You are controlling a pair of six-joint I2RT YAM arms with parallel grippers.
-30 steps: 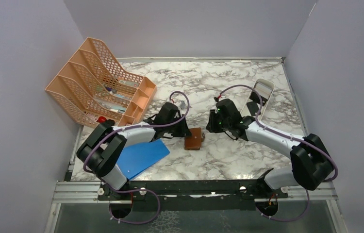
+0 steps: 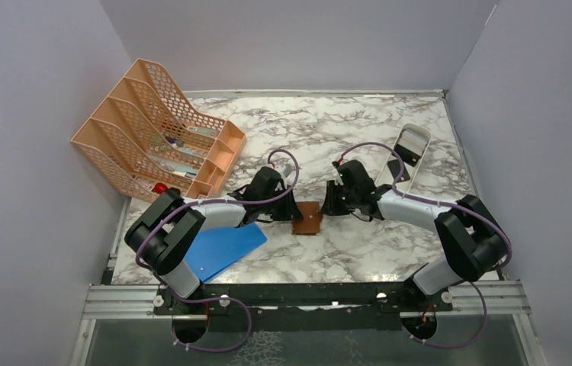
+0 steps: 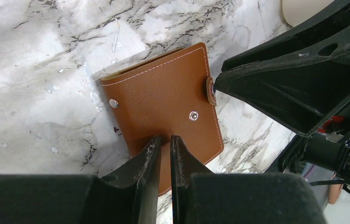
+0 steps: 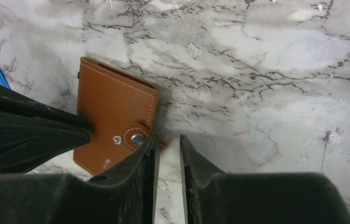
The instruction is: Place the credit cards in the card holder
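Observation:
A brown leather card holder (image 2: 308, 219) lies closed on the marble table between my two grippers. Its strap with a metal snap (image 4: 137, 139) sits at the right edge, the other snap fully (image 3: 193, 115) uncovered. My left gripper is over the holder's face, its fingertips a narrow gap apart and nothing seen held. At the strap edge, my right gripper stands open; one fingertip overlaps the strap in the right wrist view. Dark flat pieces that look like cards (image 2: 408, 149) lie in a white tray (image 2: 422, 131) at the right.
An orange basket organiser (image 2: 229, 141) with small items stands at the back left. A blue folder (image 2: 226, 248) lies by the left arm. Bare marble (image 2: 329, 126) is free behind the grippers and in front of the right arm.
My right gripper has come left, up to the holder's strap edge. The holder has shifted slightly right. My left gripper has moved a little down and stays at the holder.

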